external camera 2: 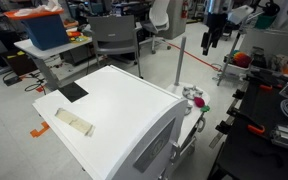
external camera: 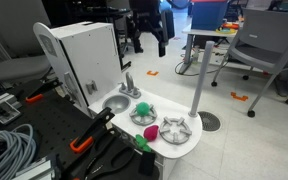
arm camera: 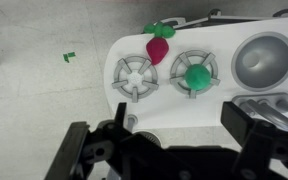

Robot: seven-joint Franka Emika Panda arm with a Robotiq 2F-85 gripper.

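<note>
My gripper [external camera: 150,46] hangs open and empty, well above a white toy kitchen counter [external camera: 174,149]. In the wrist view its dark fingers [arm camera: 238,121] stand wide apart near the counter's lower edge. A round green object [arm camera: 198,77] sits on the grey burner nearer the sink [arm camera: 263,62]. Between the two burners, near the counter's edge, lies a red object [arm camera: 157,50]. Beside it, at or just past that edge, is a smaller green piece [arm camera: 160,30]. The other burner [arm camera: 135,79] is bare.
A grey post [external camera: 202,77] rises from the counter, and a tall white cabinet [external camera: 85,60] stands beyond the sink. A small faucet [external camera: 129,82] is behind the basin. Black-and-orange tools and cables [external camera: 12,150] cover the dark table. Open floor lies to the right.
</note>
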